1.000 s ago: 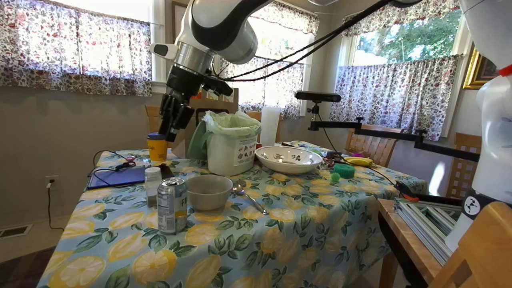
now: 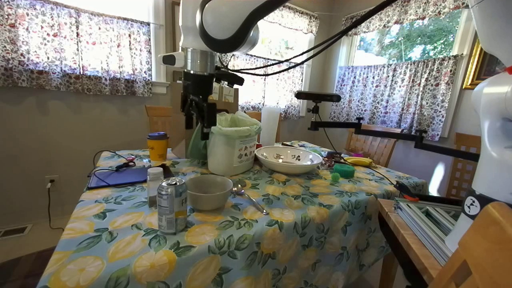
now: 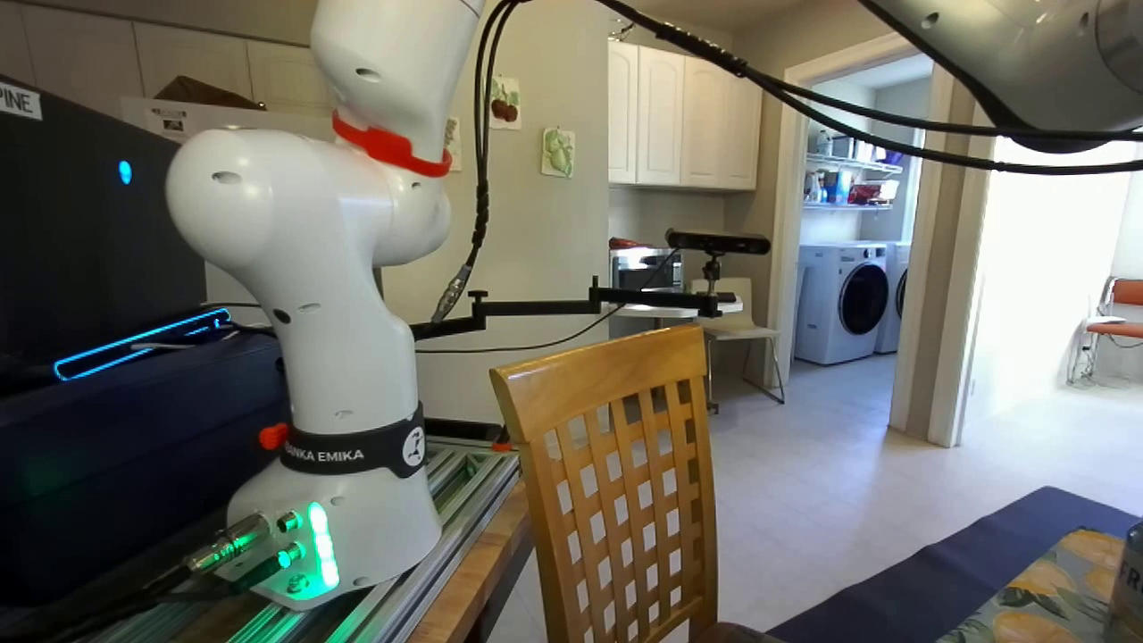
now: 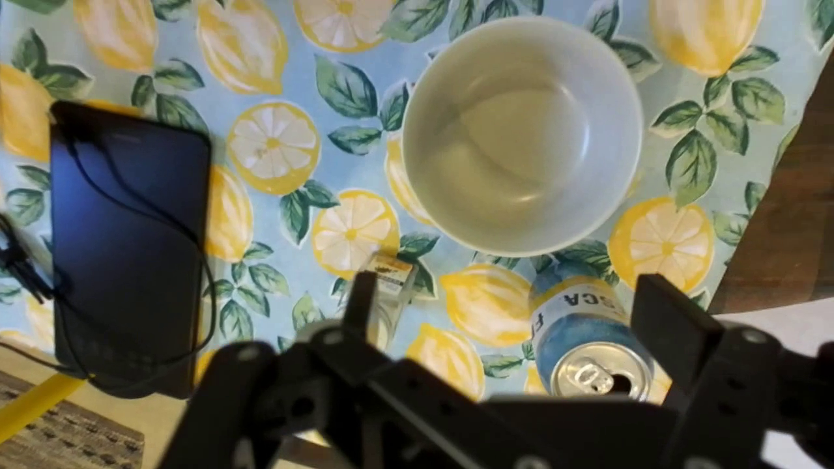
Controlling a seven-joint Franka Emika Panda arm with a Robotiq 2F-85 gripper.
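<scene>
My gripper [image 2: 199, 127] hangs open and pointing down, high above the tablecloth, with nothing between its fingers. In the wrist view its two dark fingertips [image 4: 670, 316] frame the lower part of the picture. Between them, far below, show a blue soda can [image 4: 591, 336] standing with its top toward the camera and a small clear shaker [image 4: 388, 289]. An empty pale bowl [image 4: 522, 137] sits on the cloth just beyond the can. In exterior view 1 the can [image 2: 172, 205] is in front of the bowl [image 2: 209, 192]. Exterior view 2 does not show the gripper.
A lined white bin [image 2: 233, 151] rises close to the gripper. A wide patterned dish [image 2: 289, 160], spoons [image 2: 252, 201], a yellow cup [image 2: 157, 147] and a dark tablet with cables [image 4: 129, 250] also occupy the table. The cloth's near part is clear.
My gripper has swung from a leftward tilt to nearly vertical, moving right and slightly up in exterior view 1. The things on the table look essentially unmoved.
</scene>
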